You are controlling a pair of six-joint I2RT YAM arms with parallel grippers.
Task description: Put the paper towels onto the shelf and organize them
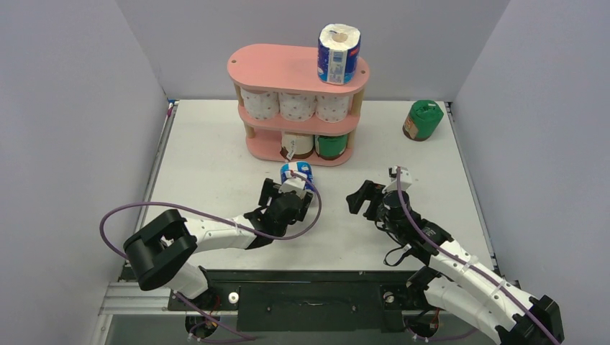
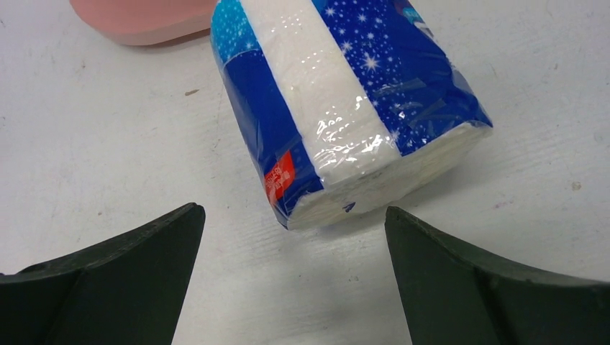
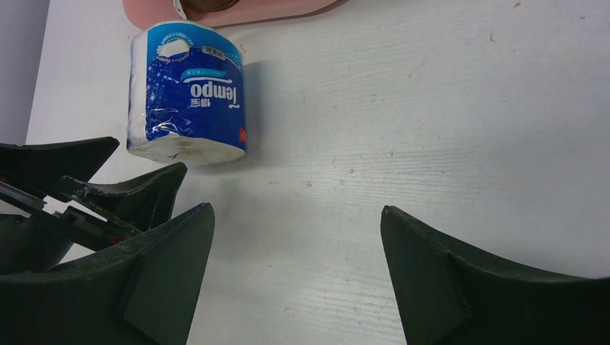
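Note:
A blue and white paper towel roll [image 1: 296,168] lies on its side on the table, just in front of the pink shelf [image 1: 277,63]. My left gripper [image 1: 285,198] is over its near end, open. In the left wrist view the roll [image 2: 338,86] sits beyond the fingers [image 2: 115,266], with nothing between them. My right gripper [image 1: 362,200] stands open and empty to the right of the roll. Another blue roll [image 1: 336,65] stands upright on the shelf's top right. Several dotted white rolls [image 1: 296,106] fill the middle tier. The bottom tier holds a white roll [image 1: 298,143] and a green one [image 1: 331,146].
A green roll [image 1: 423,121] stands alone on the table at the far right. Bare table [image 1: 208,154] lies left of the shelf. Grey walls [image 1: 79,129] close in the sides and back, and a purple cable loops over each arm.

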